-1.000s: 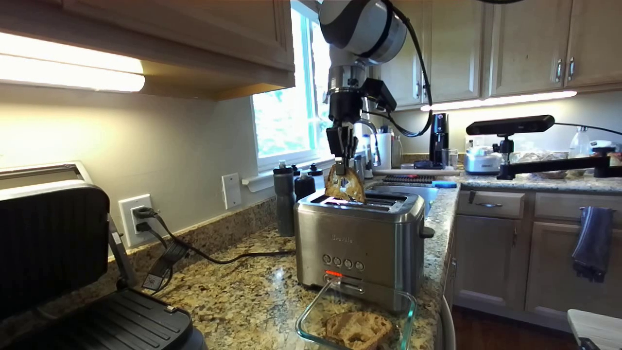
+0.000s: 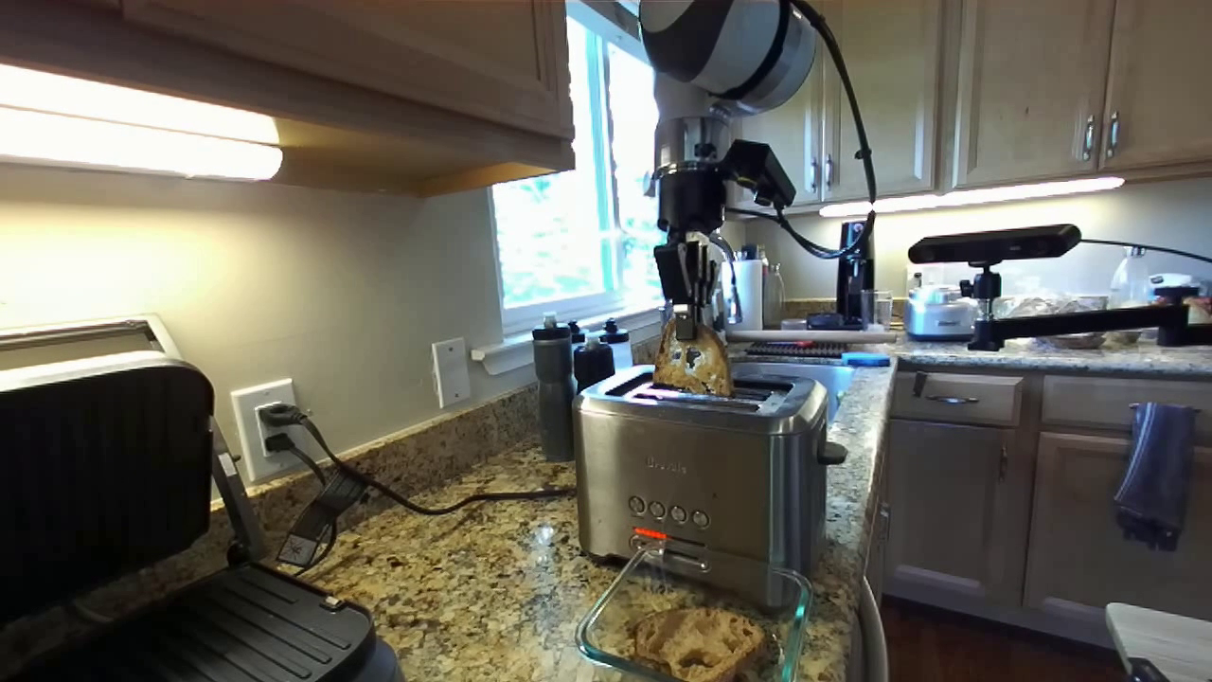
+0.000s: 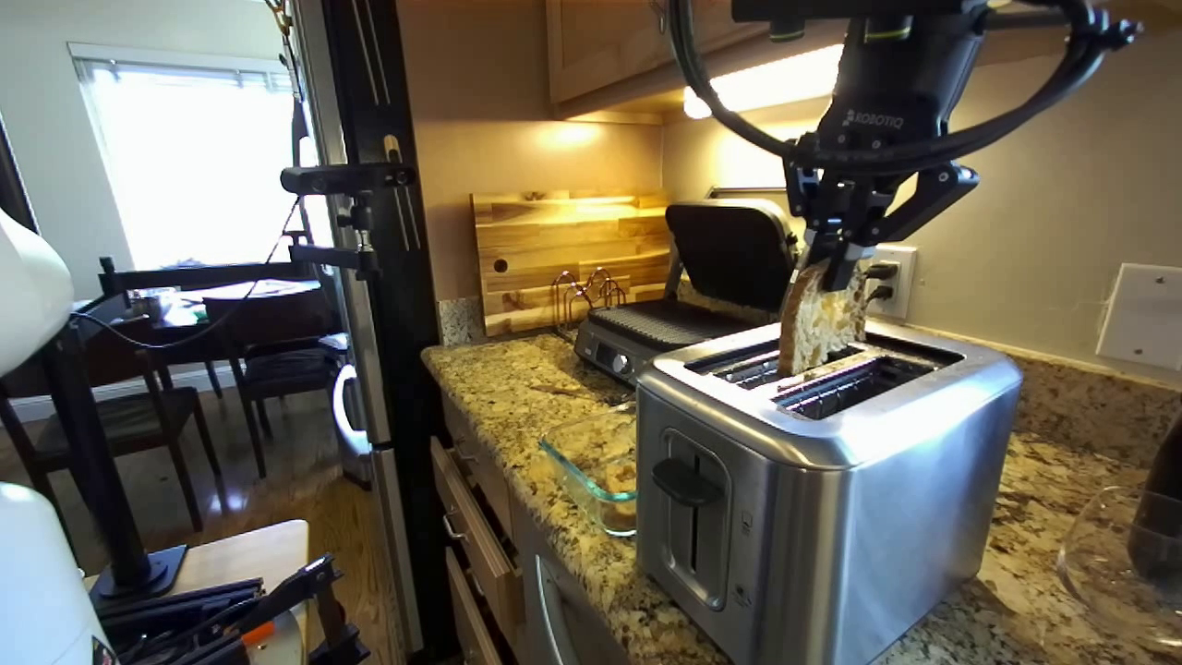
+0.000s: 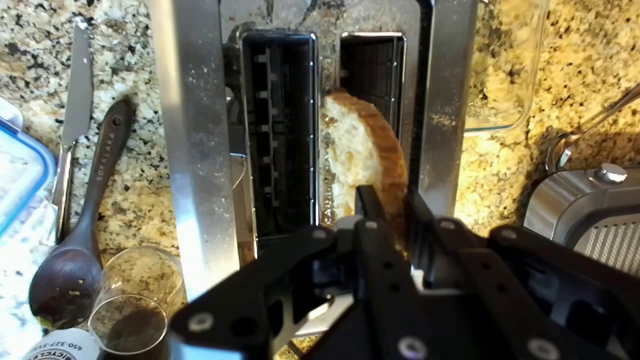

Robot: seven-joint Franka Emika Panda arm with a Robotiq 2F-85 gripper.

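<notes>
A slice of bread (image 2: 692, 364) is pinched upright in my gripper (image 2: 688, 326), which is shut on its top edge. Beneath it stands a steel toaster (image 3: 826, 499) with two long slots. In the wrist view the slice (image 4: 358, 141) is over the slot nearer the glass dish, its crumb side lapping the divider between slots; the other slot (image 4: 282, 129) looks empty. Whether its lower edge dips into the slot is hard to tell. Toward the viewer in exterior view 1, another bread slice (image 2: 699, 643) lies in a glass dish (image 2: 588, 637).
An open grill press (image 2: 227, 619) sits at the left, with a power cord (image 2: 443, 508) crossing to the toaster. Dark bottles (image 2: 553, 386) stand by the wall. Beside the toaster lie a knife (image 4: 78, 90), a dark spoon (image 4: 99, 174) and a clear glass (image 4: 141, 300).
My gripper and the bread have shifted slightly to the right above the toaster in exterior view 1. The toaster and dish have stayed put.
</notes>
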